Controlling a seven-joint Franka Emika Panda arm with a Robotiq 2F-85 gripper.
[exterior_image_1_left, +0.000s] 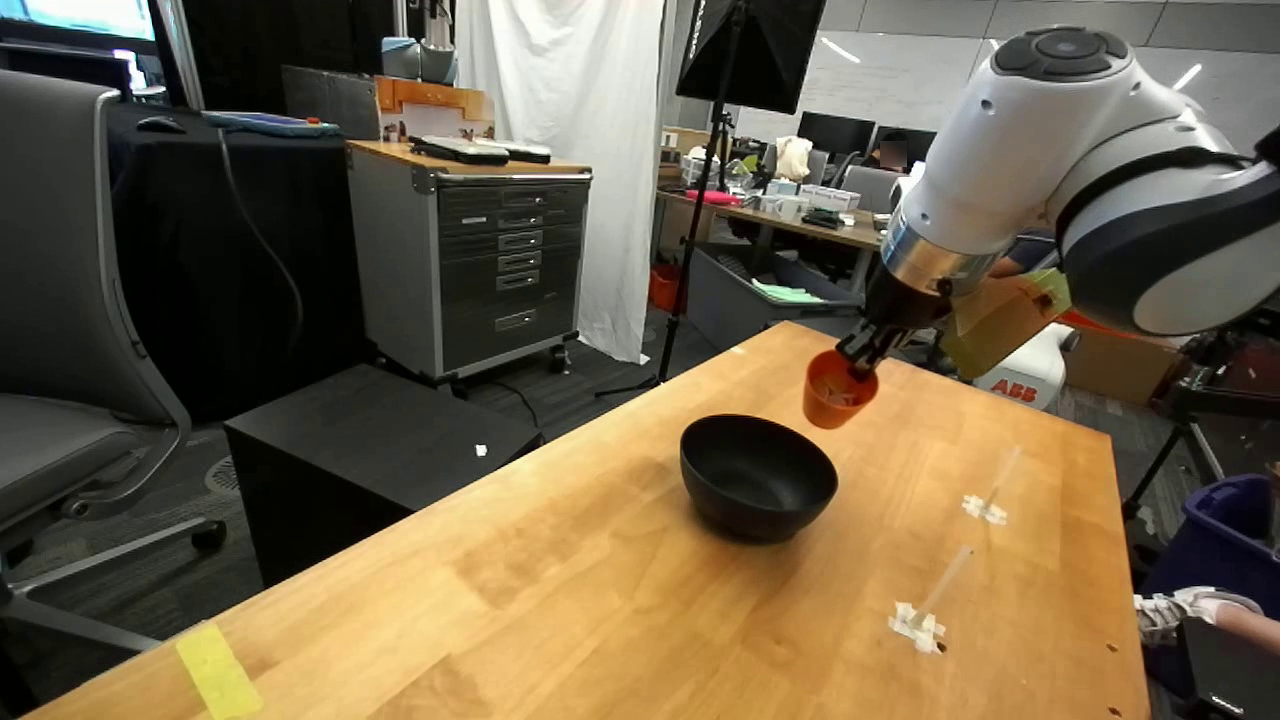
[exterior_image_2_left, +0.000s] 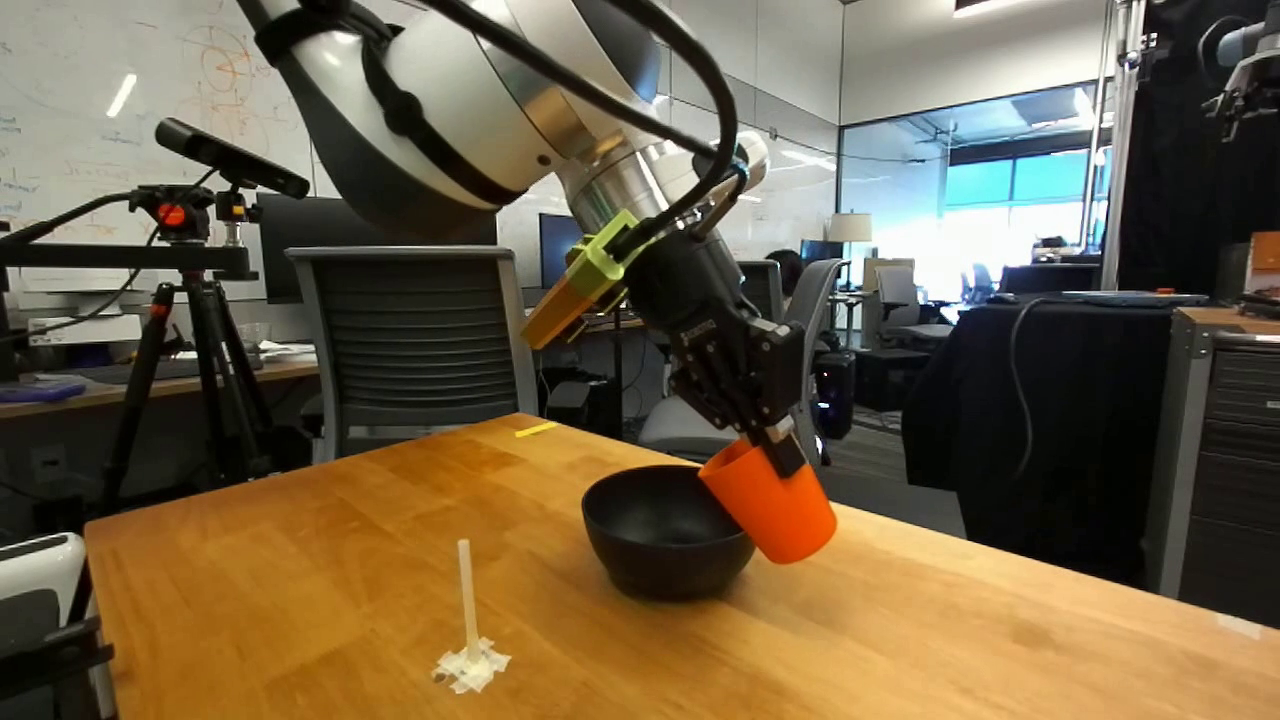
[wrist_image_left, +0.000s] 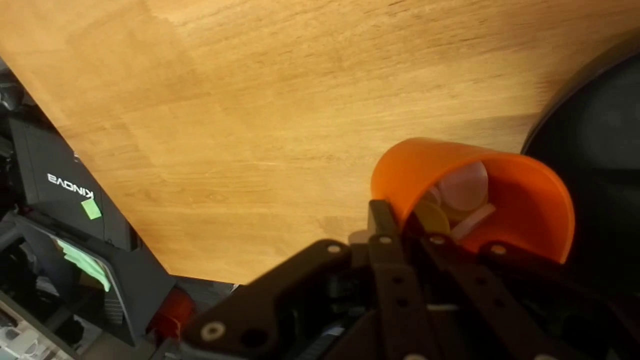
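My gripper (exterior_image_2_left: 774, 444) is shut on the rim of an orange cup (exterior_image_2_left: 768, 504), which hangs above the table beside a black bowl (exterior_image_1_left: 758, 486). The cup leans, its mouth turned toward the bowl. Inside the cup, the wrist view shows several small pale and yellowish pieces (wrist_image_left: 465, 186). The bowl stands upright, and the part of its inside that exterior view 1 shows is empty. In the wrist view my fingers hide part of the cup's near wall.
Two thin translucent sticks (exterior_image_1_left: 944, 584) stand taped to the wooden table (exterior_image_1_left: 576, 576) on the robot's side. A yellow tape strip (exterior_image_1_left: 218, 672) marks the table's other end. Much of the tabletop between that strip and the bowl is clear.
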